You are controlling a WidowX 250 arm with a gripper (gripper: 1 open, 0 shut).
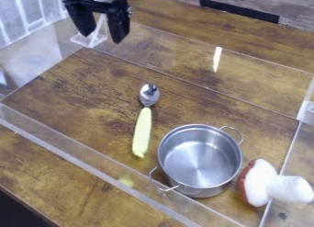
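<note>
My gripper [105, 27] is raised at the top left of the camera view, dark and small; whether it is open or shut is not clear. Below it on the wooden surface lies a spoon [145, 119] with a silver bowl end and a pale yellow-green handle, pointing toward the front. A steel pot [197, 161] with two wire handles sits to the lower right of the spoon.
A red and white object [282, 187] lies right of the pot. Clear transparent edging runs round the work area. The left of the wooden surface [73, 97] is bare.
</note>
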